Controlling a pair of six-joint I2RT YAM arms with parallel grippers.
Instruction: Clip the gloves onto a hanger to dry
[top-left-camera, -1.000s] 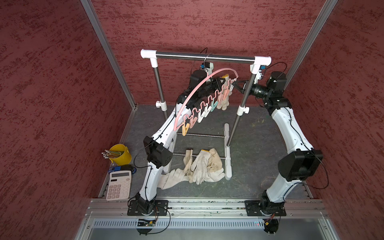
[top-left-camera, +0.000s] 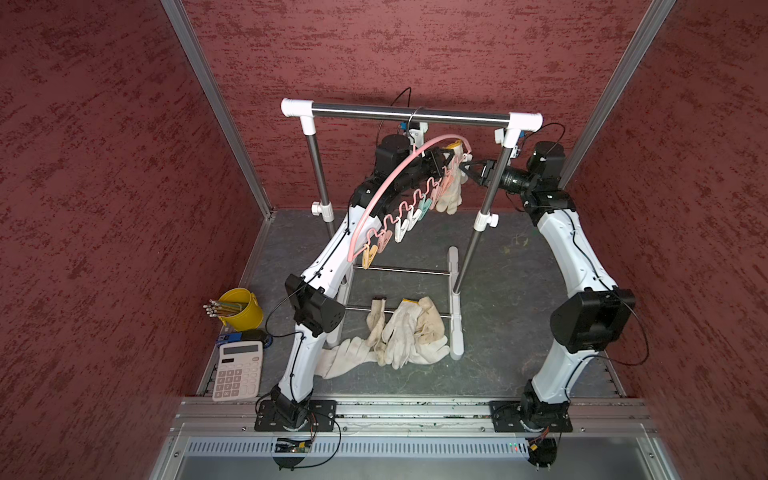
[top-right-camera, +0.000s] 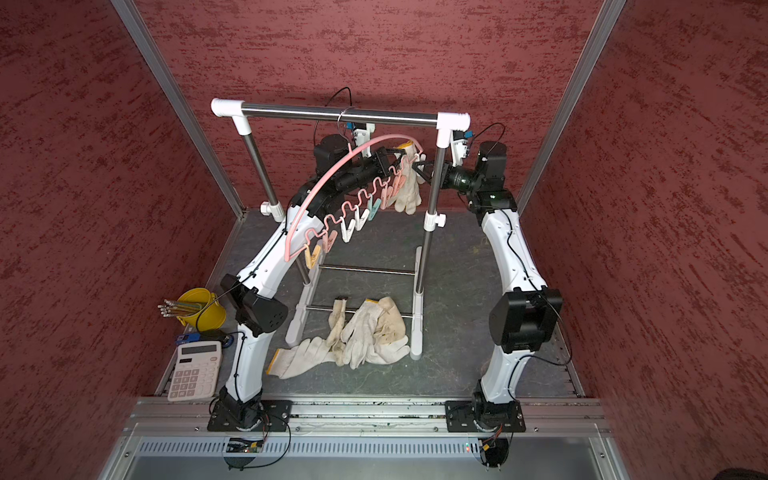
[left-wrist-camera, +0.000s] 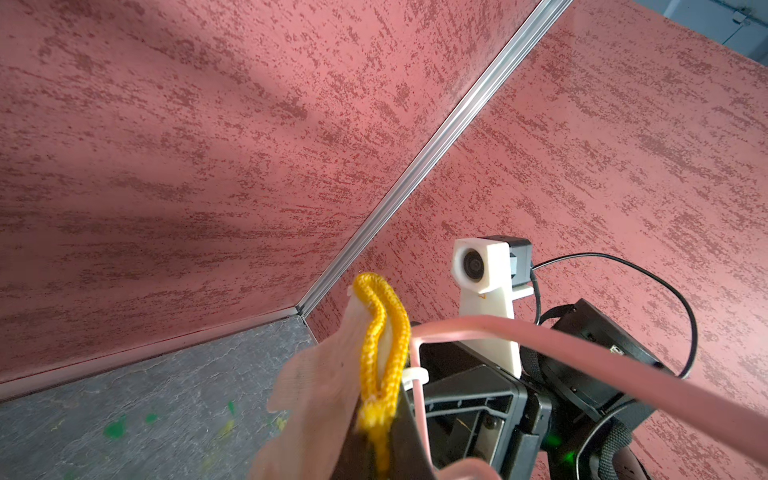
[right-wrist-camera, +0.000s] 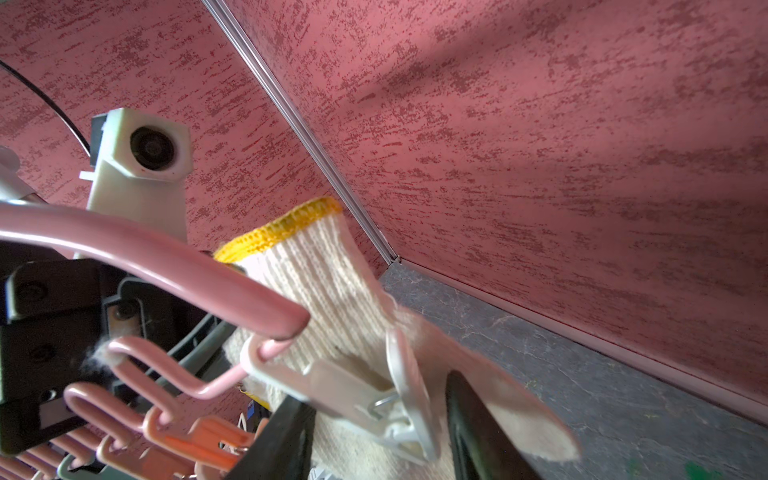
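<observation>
A glove (top-left-camera: 451, 188) with a yellow cuff hangs at the far right end of the pink hanger (top-left-camera: 388, 180); my left gripper (top-left-camera: 449, 156) is shut on its cuff, as the left wrist view shows. My right gripper (top-left-camera: 468, 168) is part open beside a white clip (right-wrist-camera: 416, 400), its fingers either side of the clip in front of the glove. Whether the clip grips the glove I cannot tell. Several coloured clips hang along the hanger. A pile of gloves (top-left-camera: 404, 332) lies on the floor inside the stand.
The metal stand (top-left-camera: 376, 112) frames my left gripper, with its right post (top-left-camera: 472, 248) close to my right arm. A yellow cup (top-left-camera: 248, 312) with brushes and a calculator (top-left-camera: 238, 368) sit at the front left. Bare floor lies at the right.
The hanger's far end shifted slightly, and my left gripper rose with the glove. My right arm has moved slightly up and left toward the clip.
</observation>
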